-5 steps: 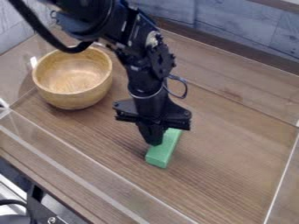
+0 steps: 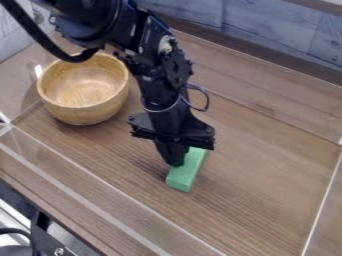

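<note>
My black gripper (image 2: 175, 158) points down at the wooden table, its tips low beside a green rectangular block (image 2: 186, 175). The block lies on the table at centre, partly hidden behind the gripper at its upper end. The fingers look shut; whether they touch the block I cannot tell.
A tan round bowl (image 2: 83, 100) stands on the table (image 2: 254, 200) at the left, near the arm. A blue-grey panel runs along the back. The right and front parts of the table are clear.
The arm and gripper have shifted slightly left in the view, toward the bowl. The block has stayed about where it was.
</note>
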